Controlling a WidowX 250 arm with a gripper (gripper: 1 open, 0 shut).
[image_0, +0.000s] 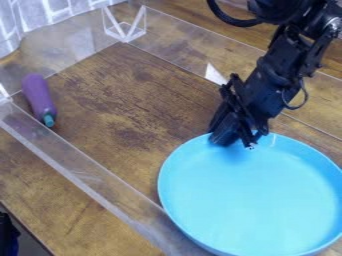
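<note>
The black gripper (234, 130) is low at the upper rim of a large light-blue plate (247, 200), in the right half of the view. Its tip reaches down over the rim, and whether it is open or shut on the rim is hidden by its own body. A purple object (38, 95) with a teal tip lies at the left on the wooden surface.
Clear plastic walls run along the left and back of the wooden surface (127, 105). The middle-left of that surface is free. A dark object sits at the bottom left corner.
</note>
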